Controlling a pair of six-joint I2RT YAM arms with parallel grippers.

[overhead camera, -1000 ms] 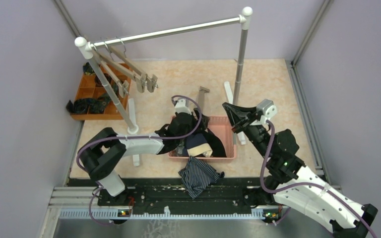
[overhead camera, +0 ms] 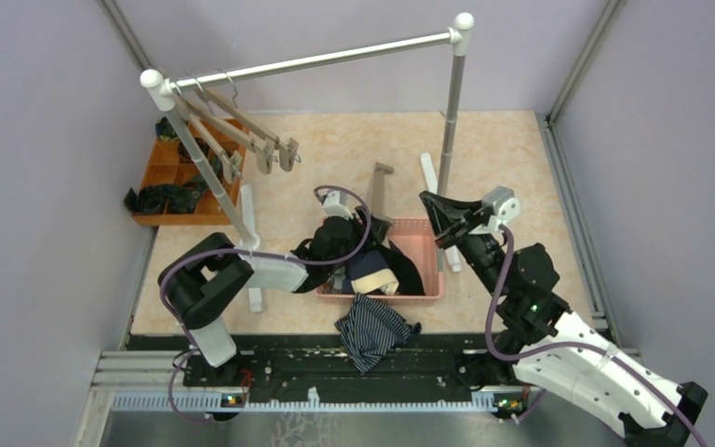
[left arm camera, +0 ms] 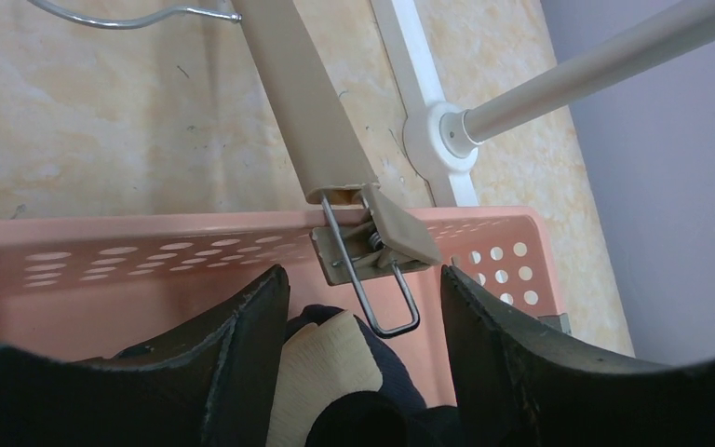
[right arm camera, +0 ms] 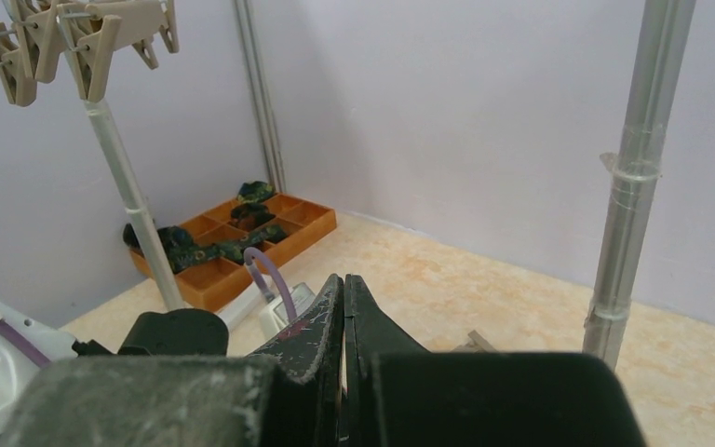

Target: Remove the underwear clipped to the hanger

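A beige hanger [overhead camera: 379, 186] lies on the table, its near end reaching the pink basket. In the left wrist view its end clip [left arm camera: 382, 244] hangs over the basket's rim, with no cloth visible in it. My left gripper is open around the clip's wire loop, fingers on either side and apart from it. Below, cream and navy cloth [left arm camera: 330, 372] lies in the basket; in the top view, dark clothes [overhead camera: 405, 270] lie there too. Which piece is underwear I cannot tell. My right gripper is shut, away to the basket's right, nothing showing between its fingers.
The pink basket [overhead camera: 436, 247] stands mid-table. A striped cloth [overhead camera: 372, 331] drapes over the front edge. Empty clip hangers [overhead camera: 233, 130] hang from the rack bar [overhead camera: 326, 59] at left, above an orange divided box [overhead camera: 207, 219]. Tabletop at the far right is clear.
My left gripper's wrist has shifted slightly left and towards the front, while its elbow has swung right. The right arm, basket and cloths look unchanged.
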